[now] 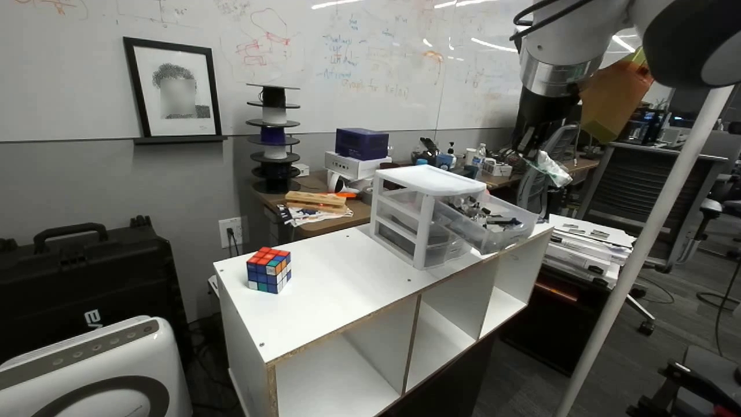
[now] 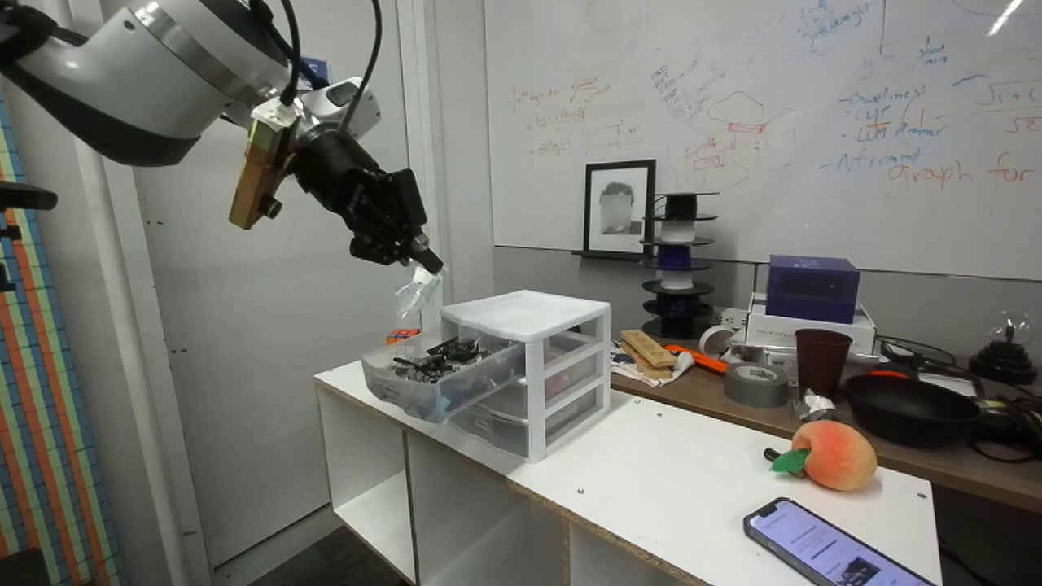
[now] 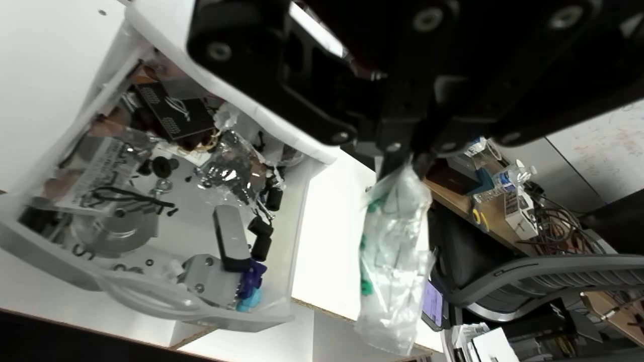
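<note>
My gripper is shut on the top of a clear plastic bag (image 3: 393, 265) that has green bits and pale pieces inside. In exterior view 2 the bag (image 2: 418, 293) dangles from the fingertips (image 2: 426, 258), above the far end of the pulled-out drawer (image 2: 410, 389). That drawer belongs to a small white-framed drawer unit (image 2: 532, 322). The wrist view has the drawer (image 3: 175, 301) to the left of the bag, filled with loose parts, black pieces and other clear packets. Exterior view 1 puts the bag (image 1: 553, 169) clear of the drawer, up and to its right.
The unit stands on a white shelf (image 1: 333, 292). A Rubik's cube (image 1: 269, 270) is at one end of it. A toy peach (image 2: 835, 455) and a phone (image 2: 830, 547) also lie on the shelf. An office chair (image 3: 543, 277) is beyond it.
</note>
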